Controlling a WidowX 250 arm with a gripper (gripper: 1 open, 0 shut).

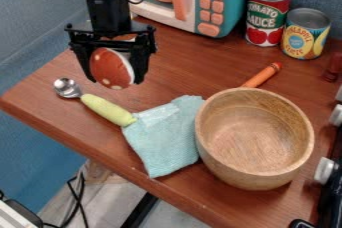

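Note:
My black gripper (112,50) hangs over the left part of the wooden table, shut on a round red-orange object with a pale rim (111,68), held tilted above the surface. Below it lie a spoon (106,109) with a yellow-green handle and a light blue cloth (162,142). To the right stands an empty wooden bowl (254,147), with an orange stick-like object (261,76) behind it.
A toy microwave (214,9) stands at the back, beside a tomato sauce can (266,17) and a second can (305,34). White knobs on a dark appliance (330,190) line the right edge. The middle of the table is taken up by the light blue cloth.

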